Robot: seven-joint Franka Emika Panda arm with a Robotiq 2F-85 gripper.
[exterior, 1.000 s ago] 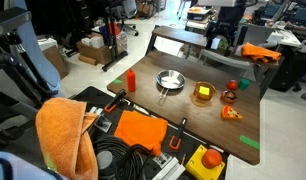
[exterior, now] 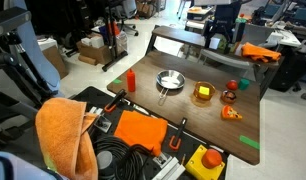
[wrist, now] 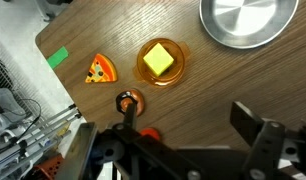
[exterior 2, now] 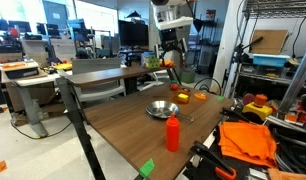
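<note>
My gripper hangs over the wooden table (wrist: 208, 90), its two black fingers spread wide with nothing between them. Ahead of it in the wrist view, a yellow block (wrist: 159, 60) rests in a round amber dish (wrist: 180, 76). A toy pizza slice (wrist: 101, 69) lies to the dish's left. The silver pan (wrist: 246, 18) is at the upper right, partly cut off. Near the left finger sit a dark round item with an orange-brown centre (wrist: 130, 102) and a red round object (wrist: 150, 133), partly covered by the gripper.
A red bottle (exterior 2: 172, 133) stands upright at one end of the table. Green tape (exterior: 249, 142) marks a table corner. Beyond the edge are an orange cloth (exterior: 141, 130), black clamps (exterior: 177, 135) and cables. Bare wood surrounds the pan and dish.
The arm at the back of the table has shifted slightly, with its gripper still raised. Objects on the table stay in the same places.
</note>
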